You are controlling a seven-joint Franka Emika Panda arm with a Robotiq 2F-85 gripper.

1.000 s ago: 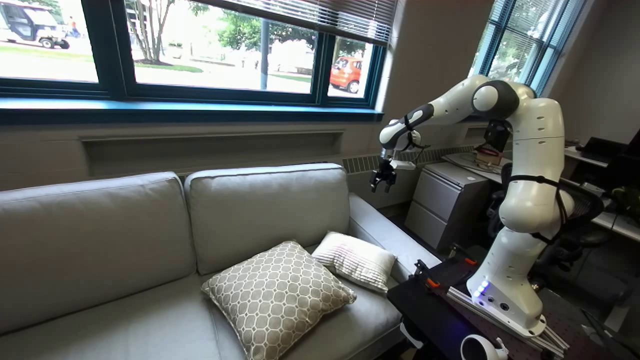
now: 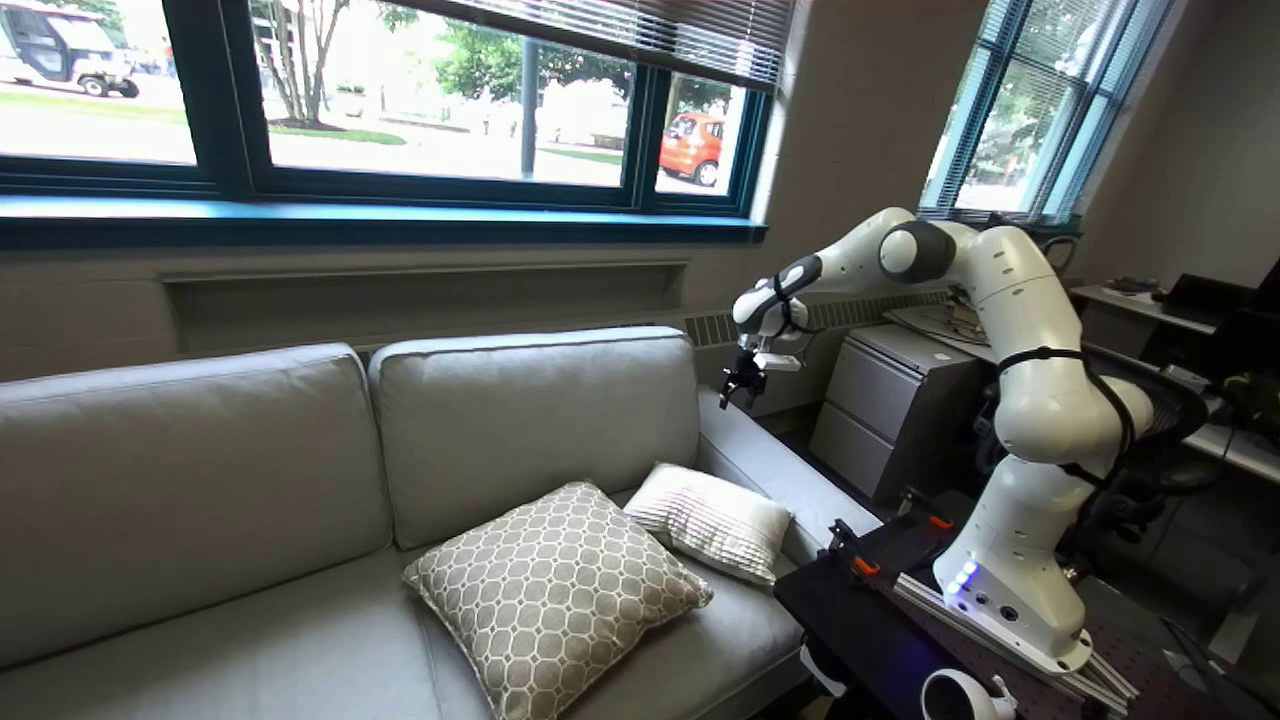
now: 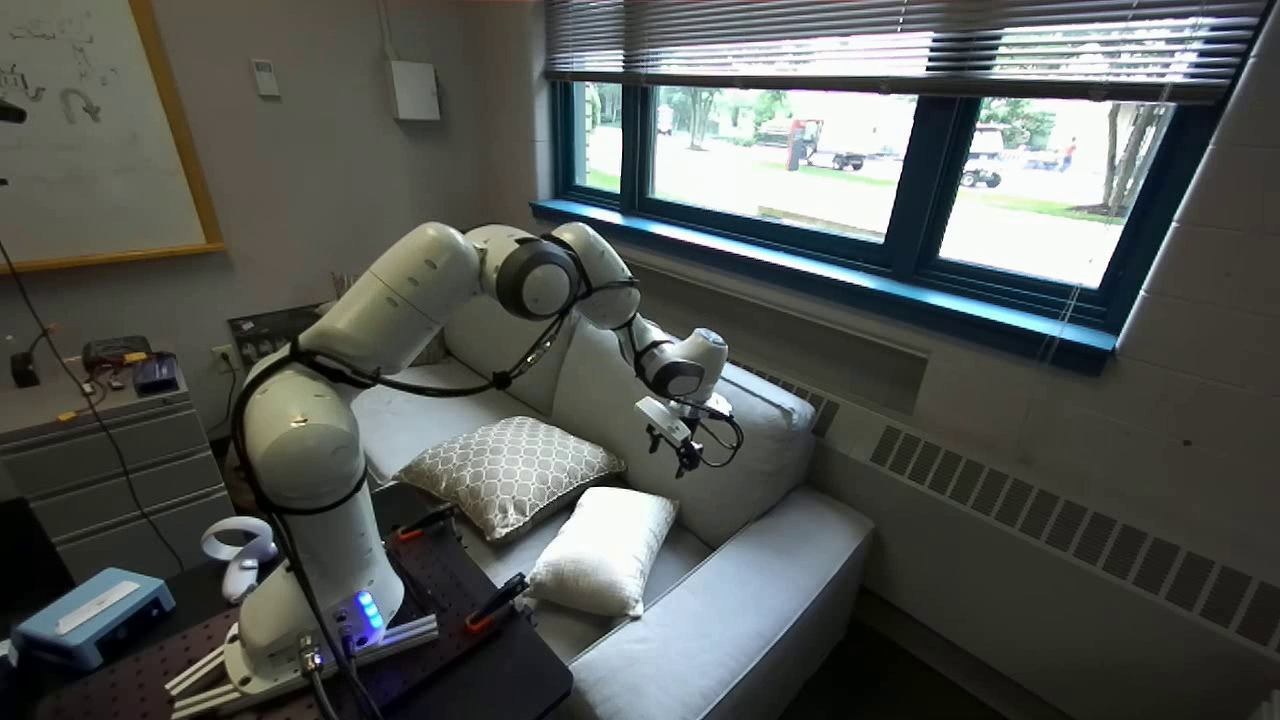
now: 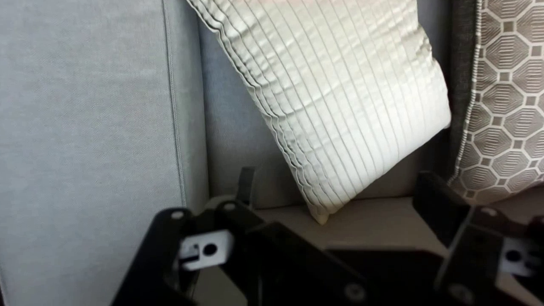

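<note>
A small white pleated pillow (image 2: 710, 521) lies on the sofa seat in the corner by the armrest. In the wrist view the pillow (image 4: 336, 97) fills the upper middle, one corner pointing down toward the space between my fingers. My gripper (image 2: 741, 391) hangs in the air above the sofa's armrest end, well clear of the pillow. Its fingers (image 4: 441, 206) are spread wide and hold nothing. A larger beige patterned pillow (image 2: 559, 600) rests beside the white one; its edge shows at the right of the wrist view.
The sofa armrest (image 3: 732, 600) and the back cushion (image 2: 534, 432) border the white pillow. My arm's base stands on a black table (image 3: 504, 672) beside the sofa. The seat (image 2: 228, 654) at the far left is bare.
My arm has reached forward, and the gripper has moved left and slightly down in exterior view 1. Both pillows lie where they were.
</note>
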